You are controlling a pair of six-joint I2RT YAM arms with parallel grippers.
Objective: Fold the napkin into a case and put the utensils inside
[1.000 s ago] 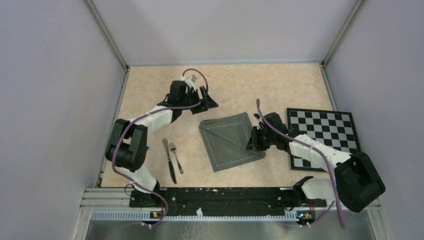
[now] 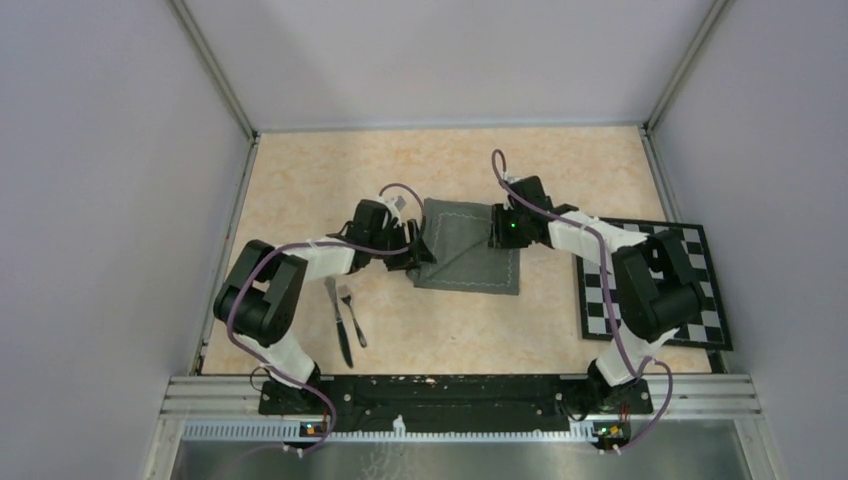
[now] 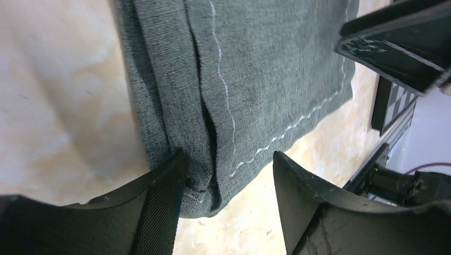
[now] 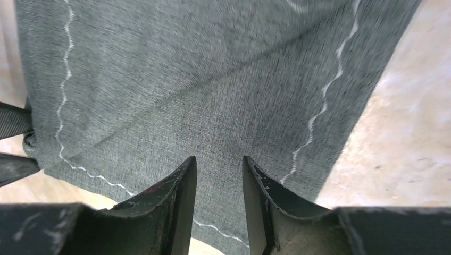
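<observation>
The grey napkin (image 2: 465, 250) lies near the table's middle, creased along a diagonal and edged with white stitching. At its left corner is my left gripper (image 2: 425, 258); in the left wrist view its fingers stand open over a rolled, bunched corner of the napkin (image 3: 228, 106). Over the napkin's right part hovers my right gripper (image 2: 497, 228). Its fingers (image 4: 181, 204) are part open above flat cloth of the napkin (image 4: 202, 122), with nothing seen gripped between them. A knife (image 2: 340, 325) and a fork (image 2: 353, 316) rest on the table to the left.
A black-and-white checkered board (image 2: 705, 285) with a dark frame lies at the right, partly under the right arm. Bare table (image 2: 450, 335) shows in front of the napkin and behind it.
The napkin has turned clockwise and shifted away, as has the right gripper. My left gripper has come down and forward to the napkin's left corner. The utensils have not moved.
</observation>
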